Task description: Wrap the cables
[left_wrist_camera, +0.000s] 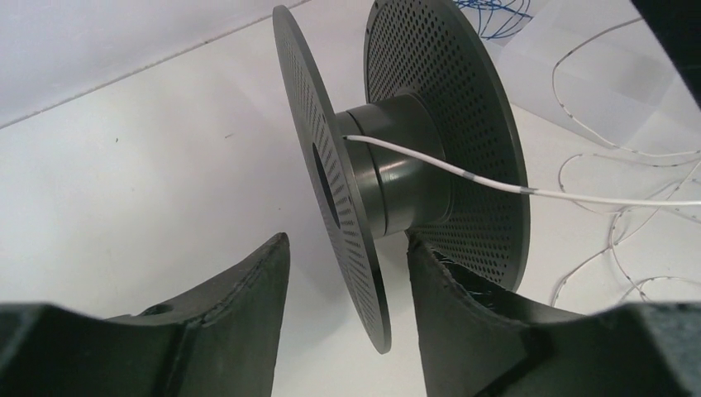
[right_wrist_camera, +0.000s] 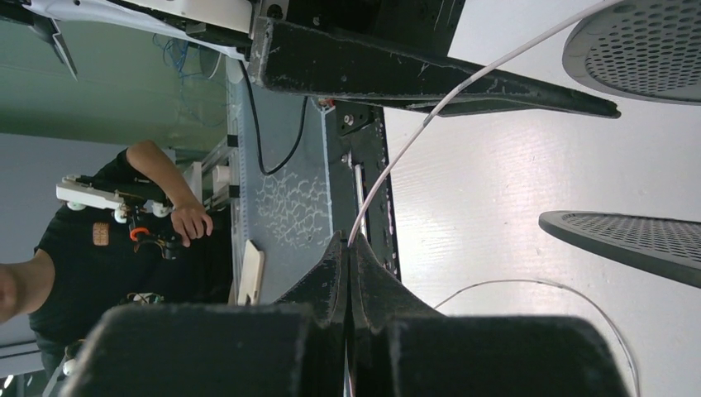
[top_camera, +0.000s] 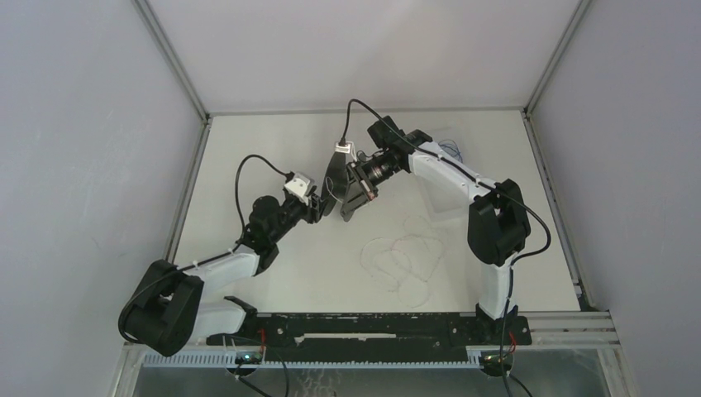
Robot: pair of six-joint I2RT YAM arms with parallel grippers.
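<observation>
A dark grey spool [left_wrist_camera: 409,161] with two perforated round flanges stands on the white table. Its near flange [left_wrist_camera: 331,174] passes between the parted fingers of my left gripper, which is open. A white cable [left_wrist_camera: 463,174] comes through this flange close to the hub and stretches to the right. In the right wrist view that cable [right_wrist_camera: 405,153] runs down into the tips of my right gripper, shut on it beside the flanges. The top view has both arms meeting at the spool [top_camera: 336,178], partly covering it.
Loose loops of cable [top_camera: 401,256] lie on the table's near right part. A clear bin [top_camera: 446,194] with a blue cable bundle [top_camera: 451,149] stands at the right. A person [right_wrist_camera: 149,223] is beyond the table's edge. The table's left back is bare.
</observation>
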